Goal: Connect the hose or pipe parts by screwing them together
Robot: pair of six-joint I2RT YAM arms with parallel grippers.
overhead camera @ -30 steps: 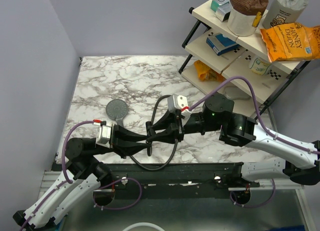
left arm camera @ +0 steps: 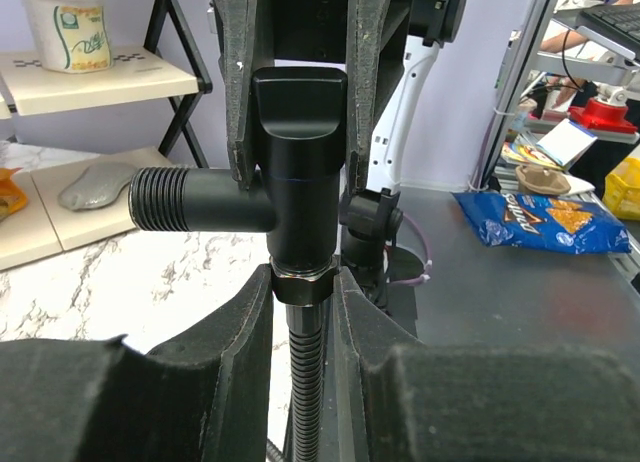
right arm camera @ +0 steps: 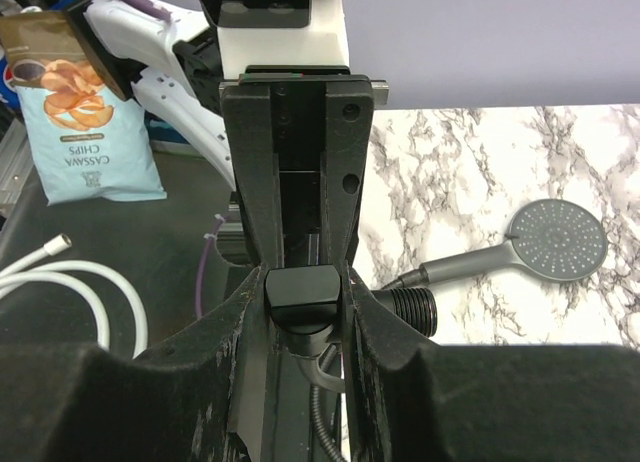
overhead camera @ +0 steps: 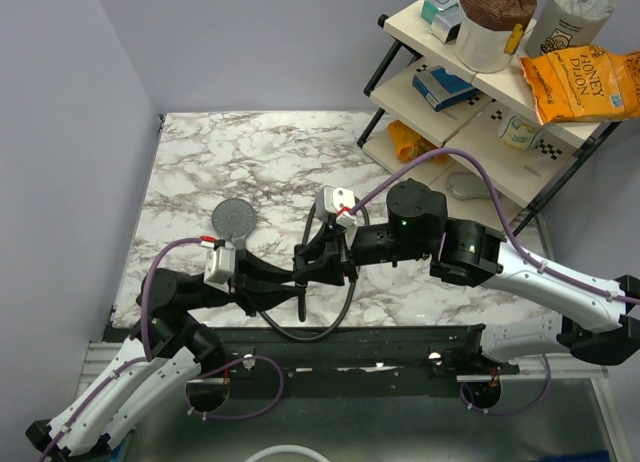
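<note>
A black T-shaped fitting point(left arm camera: 297, 213) with a threaded side outlet hangs upright between my two grippers above the marble board. My right gripper is shut on its top part. My left gripper has its fingertips at the nut where the corrugated hose point(left arm camera: 305, 382) meets the fitting's lower end; whether they grip it is hard to tell. The hose loops down along the board's front edge. The grey shower head point(overhead camera: 234, 218) lies on the board at left, its handle point(right arm camera: 464, 266) pointing toward the hose.
A shelf rack point(overhead camera: 470, 132) with packages stands at the back right. The marble board point(overhead camera: 260, 147) is clear at the back. Walls bound the left and rear. White tubing point(right arm camera: 100, 292) lies on the dark surface in front.
Both arms have shifted slightly together: the left wrist a little right, the right wrist a little left, with the fitting still between them.
</note>
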